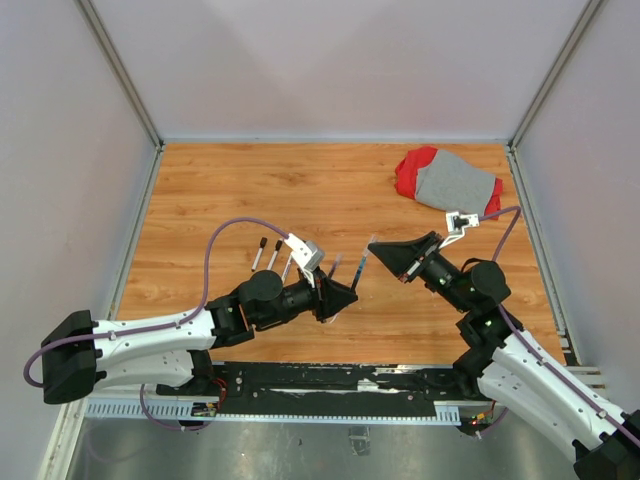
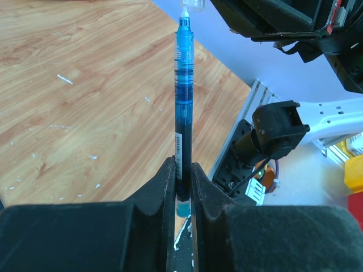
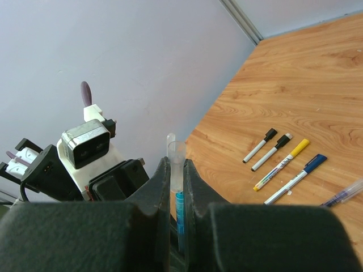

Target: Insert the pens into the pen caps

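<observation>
My left gripper [image 1: 354, 290] is shut on the lower part of a blue pen [image 2: 184, 85], which stands nearly upright with its tip up. A clear cap [image 3: 177, 164] is pinched in my right gripper [image 1: 372, 247], its closed fingers around it. In the left wrist view the white pen tip reaches the lower edge of the cap [image 2: 195, 4], which sits slightly right of the tip there; whether it has entered cannot be told. The right wrist view shows the pen's blue barrel [image 3: 180, 212] just below the cap, partly hidden by the fingers.
On the table lie a yellow marker [image 3: 282, 164], a blue-capped marker [image 3: 296, 178], two black-capped markers [image 3: 272, 152] and a clear pen [image 3: 344, 192]. A grey and red cloth [image 1: 455, 182] rests at the back right. The table's back middle is bare.
</observation>
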